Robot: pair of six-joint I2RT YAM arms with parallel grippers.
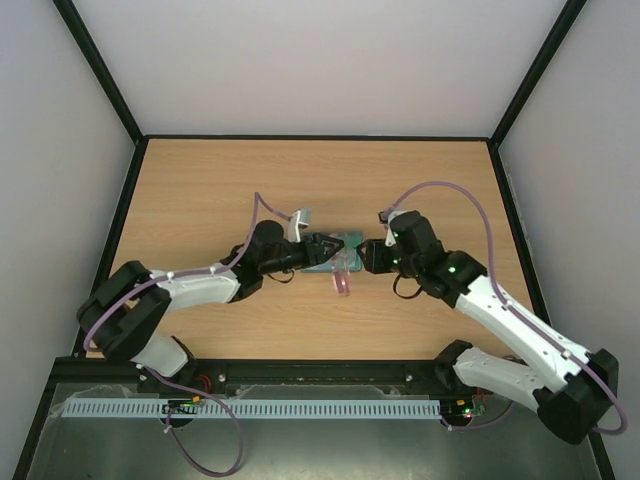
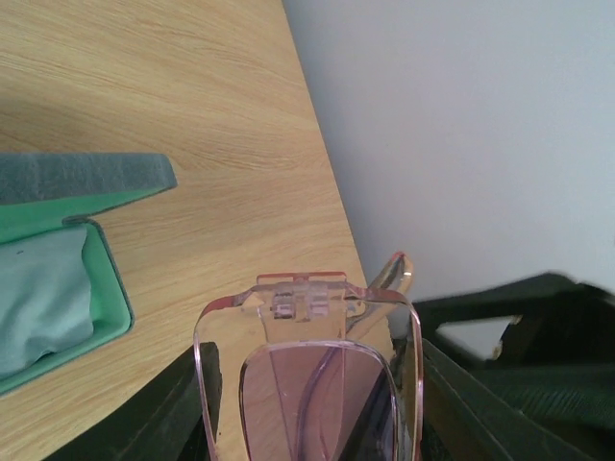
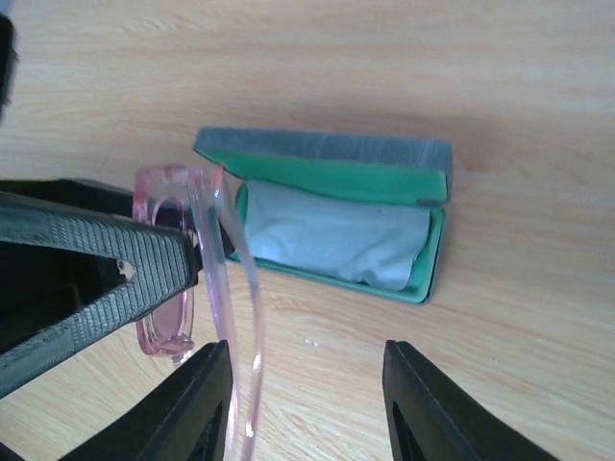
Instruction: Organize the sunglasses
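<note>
Clear pink sunglasses (image 2: 332,389) are held in my left gripper (image 1: 340,246), which is shut on them above the table. In the right wrist view the sunglasses (image 3: 170,322) hang with two slim temple arms reaching down towards the right gripper's left finger. My right gripper is open, with bare table showing between its fingers; the temples appear beside its left finger, and whether they touch cannot be told. An open grey-green glasses case (image 3: 432,254) lies on the table behind, a folded light blue cloth (image 3: 332,230) inside it.
The wooden table (image 1: 220,180) is clear around the case. Both grippers face each other closely over its middle. A dark frame edge (image 1: 330,360) and walls bound the table.
</note>
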